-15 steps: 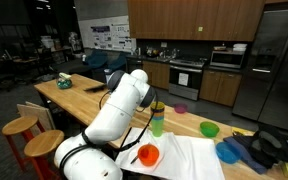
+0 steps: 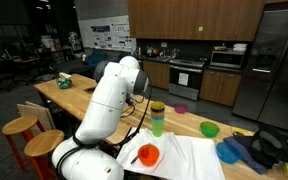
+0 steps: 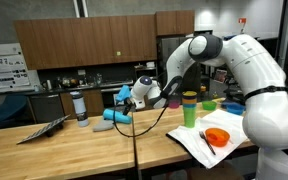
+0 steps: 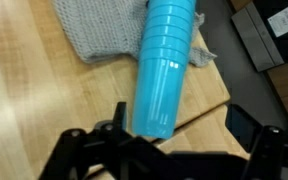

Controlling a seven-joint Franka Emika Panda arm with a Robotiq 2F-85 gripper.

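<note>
In the wrist view a ribbed blue cylinder (image 4: 160, 85), like a bottle or stacked cups, extends from the top edge down between my fingers. My gripper is open, with a dark finger on either side of the cylinder. In exterior view 2 the blue cylinder (image 3: 122, 117) lies on its side on the wooden table, with my gripper (image 3: 136, 101) just above it. A grey cloth (image 4: 102, 32) lies flat beside and partly behind the cylinder. Whether a finger touches the cylinder is unclear.
A colourful stack of cups (image 2: 157, 119) stands near a white cloth (image 2: 192, 158) holding an orange bowl (image 2: 148, 155). Green (image 2: 209, 129) and blue bowls (image 2: 228, 152) sit farther right. A light grey bottle (image 3: 79, 104) stands behind the grey cloth.
The arm has swung to the left in exterior view 1. The cup stack, bowls and white cloth have stayed put.
</note>
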